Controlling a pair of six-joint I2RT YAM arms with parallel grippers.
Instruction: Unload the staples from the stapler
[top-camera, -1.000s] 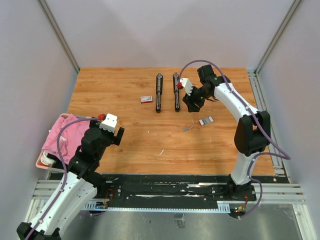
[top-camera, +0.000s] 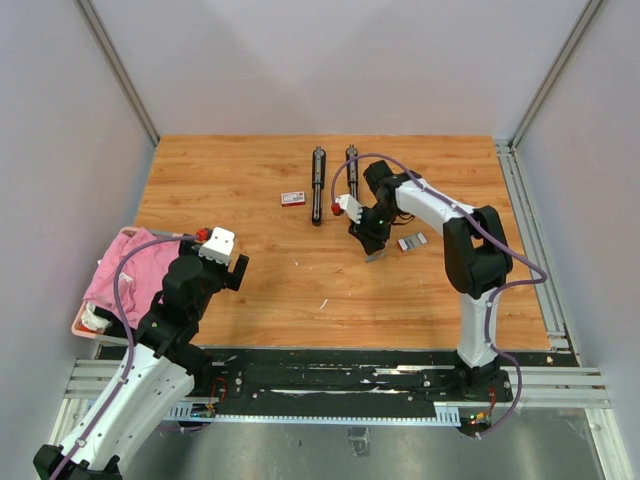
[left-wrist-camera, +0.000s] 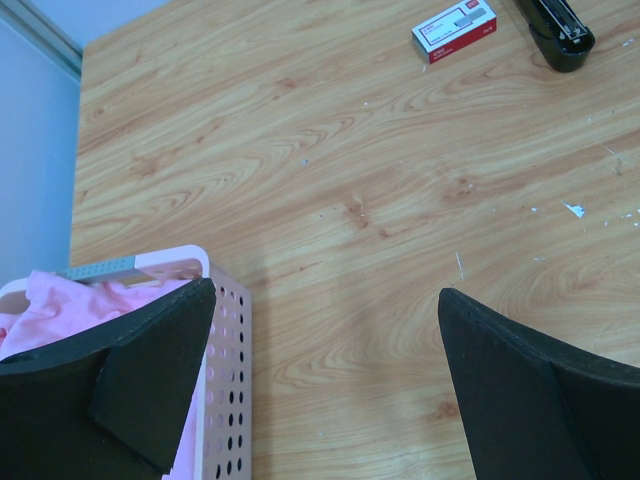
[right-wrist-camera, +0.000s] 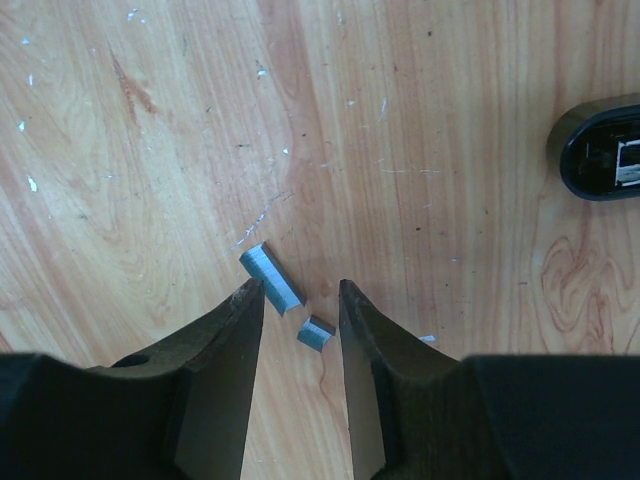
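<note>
Two black staplers stand at the back centre of the table in the top view, the left stapler (top-camera: 318, 186) fully seen and the right stapler (top-camera: 352, 168) partly behind my right arm. Two loose pieces of staples lie on the wood in the right wrist view: a longer staple strip (right-wrist-camera: 272, 279) and a short staple piece (right-wrist-camera: 316, 333). Above them is my right gripper, its fingers partly open on either side of the pieces, gripping neither. Over by the basket my left gripper stands open with only bare table between its fingers.
A red-and-white staple box (top-camera: 293, 199) lies left of the staplers. Right of the right gripper is a small grey-and-white block (top-camera: 412, 242). The basket (left-wrist-camera: 228, 390) with pink cloth stands at the left edge. Small scraps dot the otherwise clear middle.
My right gripper has moved left and down toward the front, now over the staple pieces, which it partly covers in the top view. The left arm has stayed still.
</note>
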